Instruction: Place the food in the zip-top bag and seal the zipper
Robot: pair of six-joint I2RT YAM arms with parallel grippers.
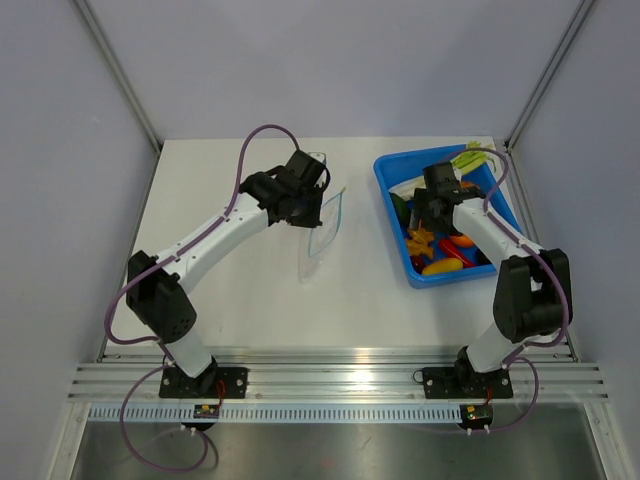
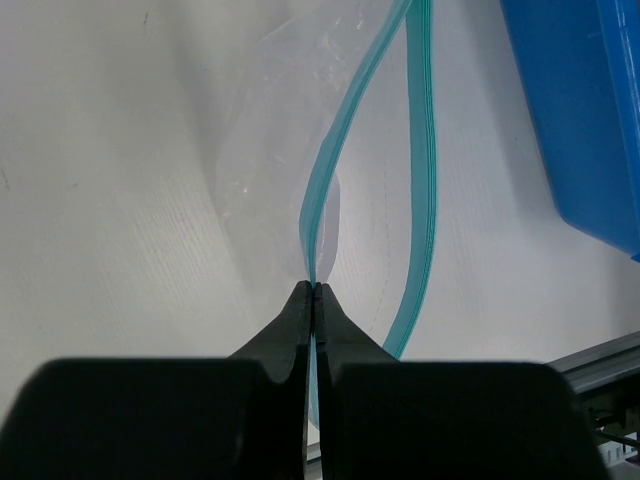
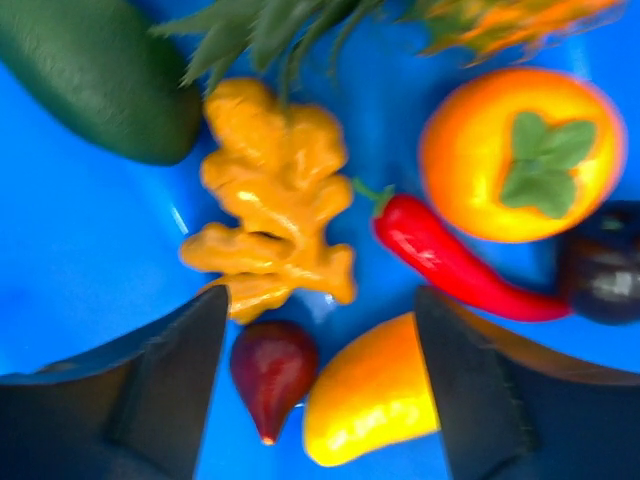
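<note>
A clear zip top bag (image 1: 312, 262) stands open on the table in the top view, its teal zipper strips (image 2: 422, 180) bowed apart in the left wrist view. My left gripper is shut on one strip of the bag's rim. In the blue bin, my right gripper hovers with its fingers apart and nothing between them. Ahead of those fingers lies an orange ginger root (image 3: 285, 205). A dark red beet-like piece (image 3: 272, 370) and a yellow mango-like piece (image 3: 370, 395) lie below it; the right finger partly covers the yellow one.
The blue bin (image 1: 440, 279) also holds a red chili (image 3: 450, 262), an orange persimmon (image 3: 490, 155), a dark green avocado-like piece (image 3: 110, 85) and celery (image 1: 472, 158). White table is clear between bag and bin.
</note>
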